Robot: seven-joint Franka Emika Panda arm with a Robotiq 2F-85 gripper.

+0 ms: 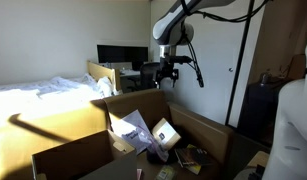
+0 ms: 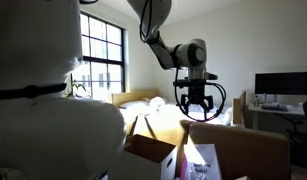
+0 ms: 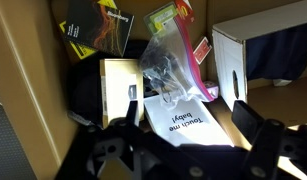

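Observation:
High above a brown couch, my gripper hangs pointing down with nothing held in it. In the wrist view its two dark fingers stand wide apart on either side of the gripper. Below lie a white box lettered "Touch me baby!", a clear zip bag with a red strip, a tan box and a dark booklet with yellow parts. A white carton is at the right. Exterior view 1 shows white packages on the couch, well below my gripper.
An open cardboard box stands at the front left of exterior view 1. The couch back runs behind the items. Further off are a bed and a desk with a monitor. Air around my gripper is free.

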